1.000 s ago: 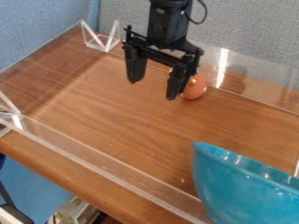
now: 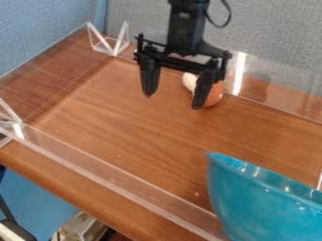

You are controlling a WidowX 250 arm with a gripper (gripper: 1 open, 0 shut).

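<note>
My black gripper (image 2: 175, 88) hangs over the back middle of the wooden table, fingers pointing down and wide apart, nothing between them. Behind its right finger is a small rounded orange object (image 2: 213, 96) with a pale part, partly hidden by the gripper. A large teal bowl (image 2: 262, 202) fills the front right corner of the view.
The wooden tabletop (image 2: 120, 132) is clear in the middle and left. Clear plastic edging runs along its front and back, with white lattice corner pieces (image 2: 108, 40) at back left and front left. Walls stand behind and to the left.
The gripper has shifted and turned slightly, its right finger now a little farther right and in front of the orange object. The bowl and the table are unchanged.
</note>
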